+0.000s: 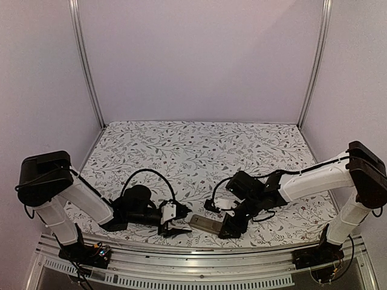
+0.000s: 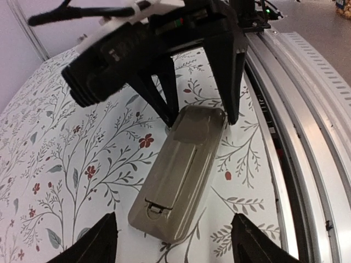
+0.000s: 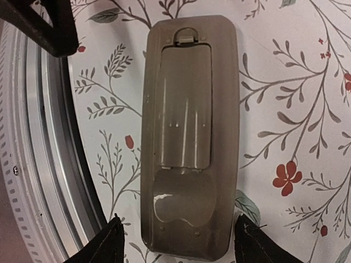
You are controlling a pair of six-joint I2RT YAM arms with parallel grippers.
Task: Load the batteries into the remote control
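Note:
A grey-brown remote control (image 1: 204, 223) lies flat on the patterned tabletop, back side up. Its battery cover (image 3: 185, 109) sits in place, with the latch at the far end in the right wrist view. My right gripper straddles the remote's right end, its fingers parted: one finger is close to the remote's side, touching or nearly so, and a gap shows at the other. In the left wrist view, my left gripper is open with nothing between its fingers, just short of the remote's latch end. No batteries are visible.
A metal rail (image 1: 181, 260) runs along the table's front edge, close to the remote. Behind the arms the patterned tabletop (image 1: 199, 151) is clear up to the back wall.

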